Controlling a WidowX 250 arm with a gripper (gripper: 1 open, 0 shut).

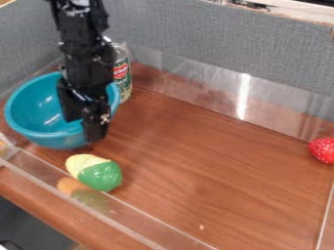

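My black gripper (88,112) is over the right front rim of the blue bowl (37,115) at the left of the tray, its fingers open. The bowl sits upright on the wooden floor. A can (121,70) with a red and green label stands behind it, partly hidden by my arm. In front of the bowl lies a yellow and green toy vegetable (100,174), and at the right edge is a red strawberry-like toy (322,149).
Grey padded walls (222,49) line the back and left, with clear plastic strips along the edges. The middle and front right of the wooden floor (222,166) are clear.
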